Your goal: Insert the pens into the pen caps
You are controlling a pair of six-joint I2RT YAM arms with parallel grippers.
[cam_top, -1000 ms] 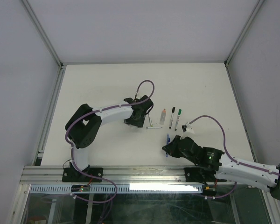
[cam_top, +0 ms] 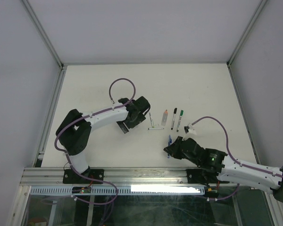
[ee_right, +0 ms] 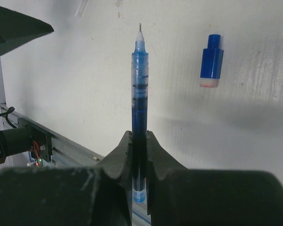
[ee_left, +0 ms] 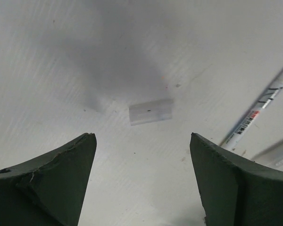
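Observation:
My right gripper (cam_top: pixel 170 149) is shut on a blue pen (ee_right: pixel 139 113), which points tip first away from it in the right wrist view. A short blue cap (ee_right: pixel 211 60) lies on the table beside it in that view. My left gripper stands open over a small clear piece (ee_left: pixel 150 111) lying on the table; nothing is between its fingers. A white pen (ee_left: pixel 254 108) lies to its right.
A clear orange-topped bottle-like item (cam_top: pixel 164 117), a black marker (cam_top: pixel 174 117) and a green marker (cam_top: pixel 179 120) lie at the table's middle right. The back of the table (cam_top: pixel 188 80) is clear.
My left arm has shifted to the left and its wrist has turned, away from the pens in the middle. The right arm looks unmoved.

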